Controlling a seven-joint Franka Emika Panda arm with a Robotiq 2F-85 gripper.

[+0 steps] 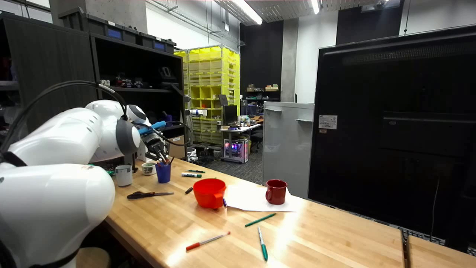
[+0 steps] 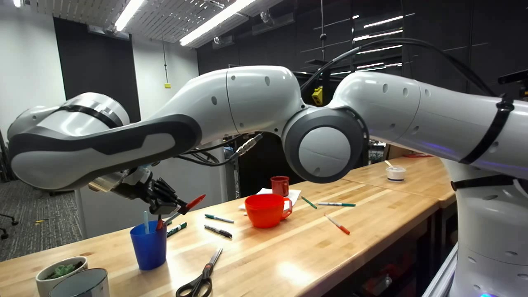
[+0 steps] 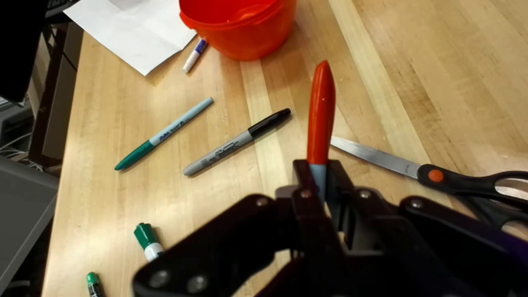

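A marker with a red cap (image 3: pixel 321 114) and a grey body stands between the fingertips of my gripper, which is shut on it. In exterior view 2 the red cap (image 2: pixel 196 201) points up and to the right, while the gripper (image 2: pixel 174 207) is just above the blue cup (image 2: pixel 148 249). Other pens stick out of that cup. The marker's lower end is hidden by the fingers, so I cannot tell whether it reaches into the cup. In exterior view 1 the gripper (image 1: pixel 162 157) also appears right over the blue cup (image 1: pixel 163 173).
Black-handled scissors (image 3: pixel 445 183), a black marker (image 3: pixel 236 142) and a teal marker (image 3: pixel 163 133) lie near the cup. A red bowl (image 1: pixel 208 192) and a dark red mug (image 1: pixel 276 192) stand farther along. A potted plant (image 2: pixel 62 272) and a grey mug (image 2: pixel 81 287) stand to the left of the cup.
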